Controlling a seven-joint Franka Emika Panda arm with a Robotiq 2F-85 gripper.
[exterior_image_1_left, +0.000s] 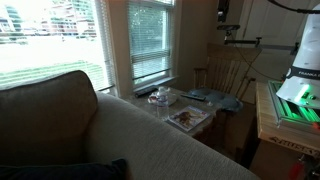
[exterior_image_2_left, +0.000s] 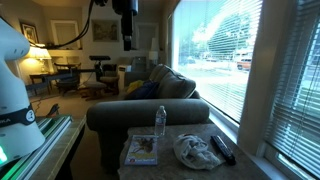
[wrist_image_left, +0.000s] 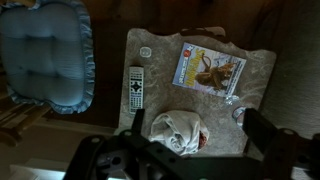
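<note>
High above a small table (wrist_image_left: 160, 65), my gripper stands open, its two dark fingers wide apart at the lower left and right of the wrist view. Nothing shows between them but the tabletop far below, with the crumpled white cloth on it. On the table lie a remote control (wrist_image_left: 136, 88), a magazine or booklet with a brown picture (wrist_image_left: 208, 68) and a crumpled white cloth or bag (wrist_image_left: 180, 131). A clear bottle (exterior_image_2_left: 160, 121) stands upright by the booklet. In exterior view 2 the gripper (exterior_image_2_left: 127, 43) hangs at the top, well clear of everything on the table.
A grey sofa (exterior_image_2_left: 170, 115) borders the table on one side, windows with blinds (exterior_image_2_left: 235, 60) on another. A wooden chair with a blue cushion (wrist_image_left: 42, 60) stands close by. The air between gripper and tabletop looks free.
</note>
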